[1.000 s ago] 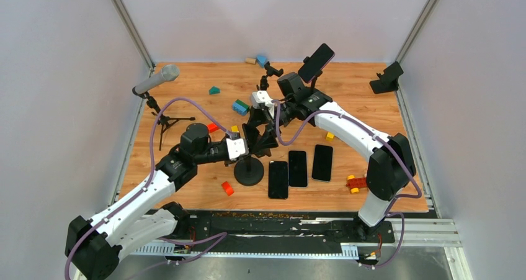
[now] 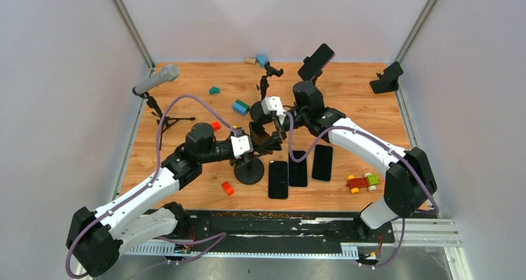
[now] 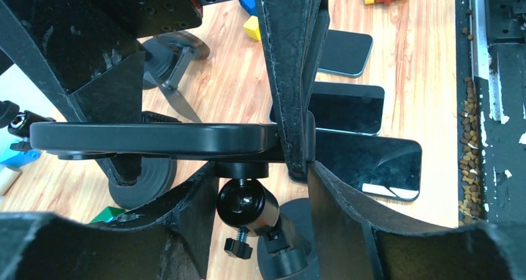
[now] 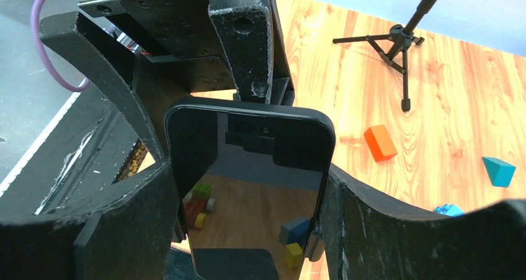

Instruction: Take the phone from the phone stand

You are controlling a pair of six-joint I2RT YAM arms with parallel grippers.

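Observation:
Near the table's centre, a black phone stand (image 2: 248,171) has my left gripper (image 2: 268,146) around its upper part; the left wrist view shows those fingers open either side of the ball joint (image 3: 242,202). A black phone, seen edge-on in the left wrist view as a horizontal slab (image 3: 167,137), sits at the stand's top. My right gripper has its fingers at both sides of the phone; whether they press on it I cannot tell.
Three phones (image 2: 298,168) lie right of the stand's base. Another phone (image 2: 316,61) rests on a stand at the back right. A tripod with microphone (image 2: 158,78) stands at the left. Small blocks and a toy car (image 2: 363,182) are scattered around.
The right arm has moved rightward and toward the front. The left arm has shifted slightly right.

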